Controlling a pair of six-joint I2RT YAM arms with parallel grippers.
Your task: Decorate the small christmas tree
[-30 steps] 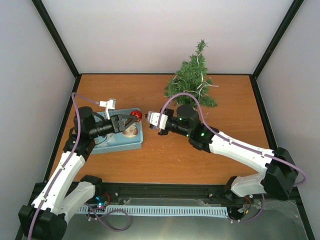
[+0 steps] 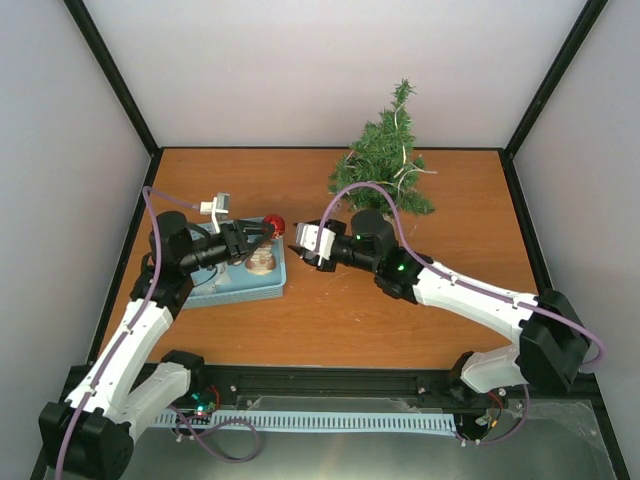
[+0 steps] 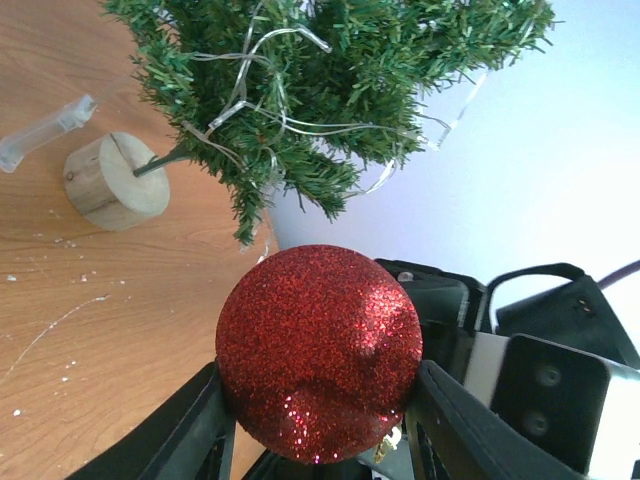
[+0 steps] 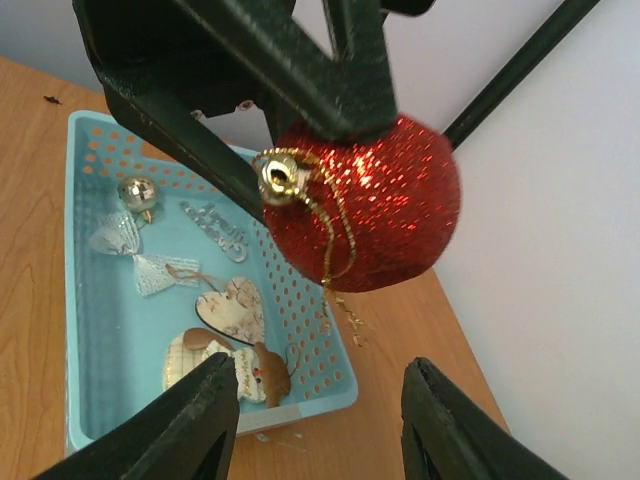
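A glittery red ball is clasped by my left gripper, which holds it above the basket's right side. In the right wrist view the red ball shows its gold cap and hanging gold loop. My right gripper stands open, facing the ball and apart from it, with nothing between its fingers. The small green tree stands upright at the back of the table; its wooden base shows in the left wrist view.
The pale blue basket under the left gripper holds a silvery ball, a white bow, a wooden heart, a toy bear and a clear ornament. A clear light string winds through the tree. Bare table lies in front.
My right gripper is now slightly closer to the ball than it was about a second ago. The left gripper shifted slightly, keeping the ball. The tree and basket stayed put.
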